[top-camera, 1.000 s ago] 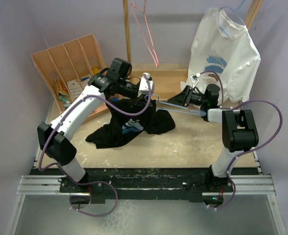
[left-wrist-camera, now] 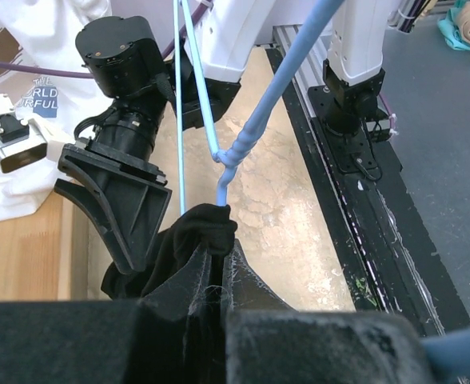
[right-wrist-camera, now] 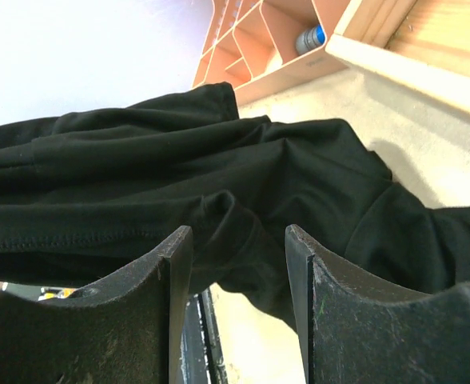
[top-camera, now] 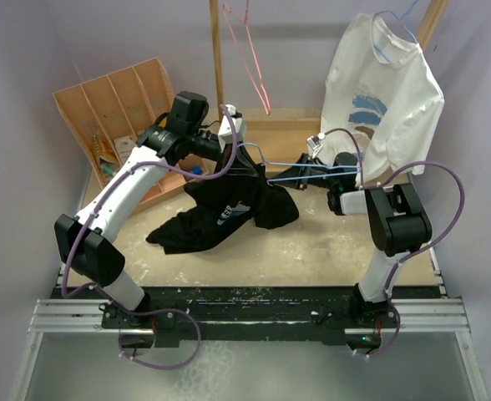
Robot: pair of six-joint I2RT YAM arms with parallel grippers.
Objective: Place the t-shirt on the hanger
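Note:
My left gripper is shut on black t-shirt fabric near the top of the shirt, which drapes down onto the table. The blue hanger reaches rightward from that grip; in the left wrist view its twisted neck rises just behind the bunched cloth. My right gripper stands open at the shirt's right side; in the right wrist view its fingertips are apart over the dark folds.
A white t-shirt hangs at the back right, a pink hanger overhead. A wooden compartment box stands at the back left. The front table strip is clear.
My left gripper has moved slightly left with the cloth, the blue hanger rising with it. My right gripper has shifted toward the shirt, a little down and left in the top view.

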